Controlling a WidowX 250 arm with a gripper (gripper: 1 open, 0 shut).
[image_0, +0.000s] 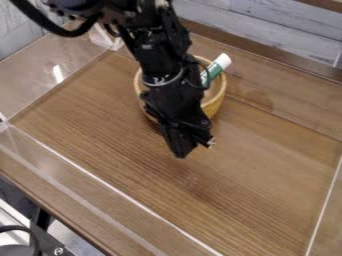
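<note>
My black gripper (182, 140) hangs over the middle of the wooden table, in front of an orange bowl (215, 98). It looks shut, with nothing visible between its fingers. The arm hides much of the bowl. A white and green cylindrical item (215, 67) leans in the bowl at its right side.
Bare wooden tabletop (254, 190) fills the front and right. A clear raised edge or panel (40, 70) runs along the left. Black cables show at the bottom left corner, and a pale wooden wall stands at the back.
</note>
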